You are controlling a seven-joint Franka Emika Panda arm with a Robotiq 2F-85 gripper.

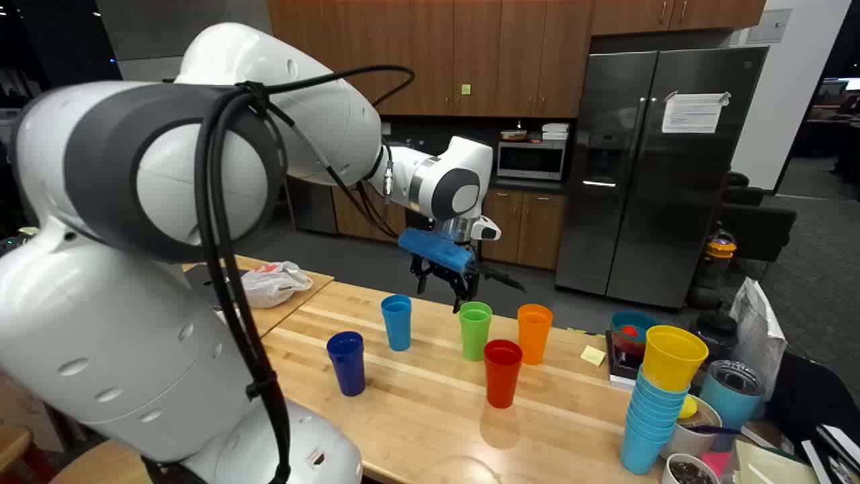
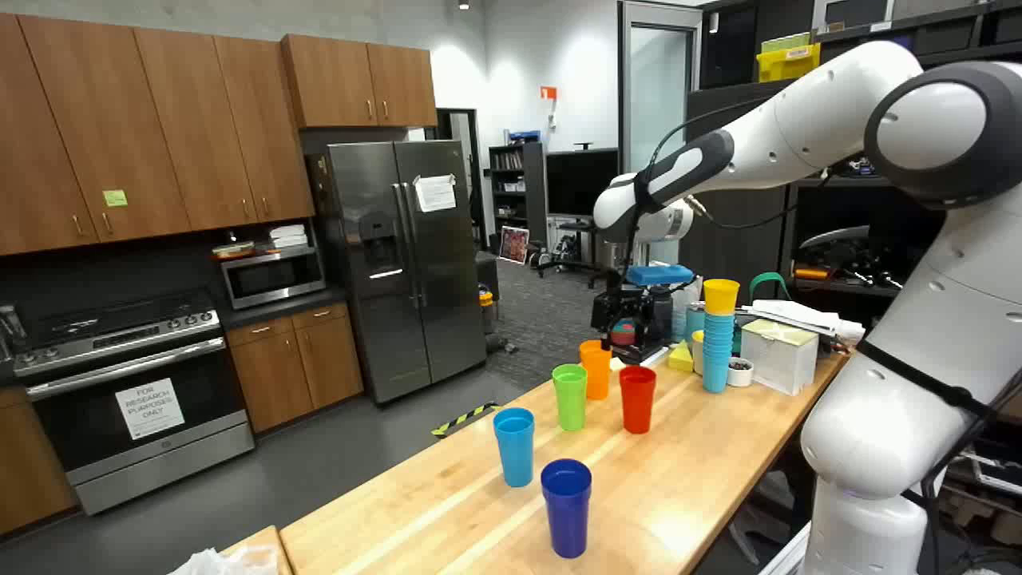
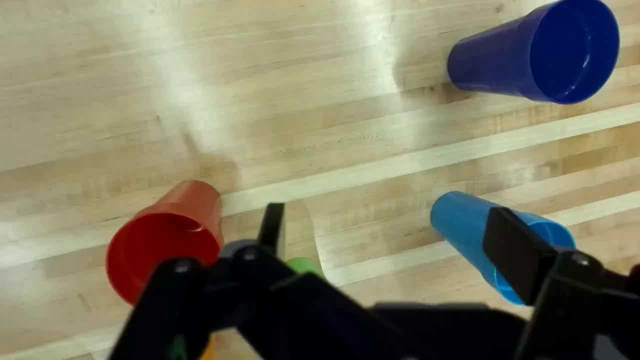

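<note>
Above the far edge of the table hangs my gripper, open, its black fingers wide apart with no object held. Five upright cups stand apart on the wood. The dark blue cup (image 1: pixel 347 363) and light blue cup (image 1: pixel 396 322) are nearest the arm's base in exterior view 1. A green cup (image 1: pixel 476 331), an orange cup (image 1: pixel 533 332) and a red cup (image 1: pixel 501 372) stand to their right. From the wrist, the red cup (image 3: pixel 171 234) shows left of the fingers, while one finger overlaps the light blue cup (image 3: pixel 468 225). The green cup (image 3: pixel 303 265) is mostly hidden behind the gripper.
At the table's right end a stack of light blue cups (image 1: pixel 651 423) is topped by a yellow cup (image 1: pixel 674 359). Mugs, a tumbler (image 1: pixel 732 387) and papers crowd around it. A plastic bag (image 1: pixel 275 282) lies at the left. The table's near middle is clear.
</note>
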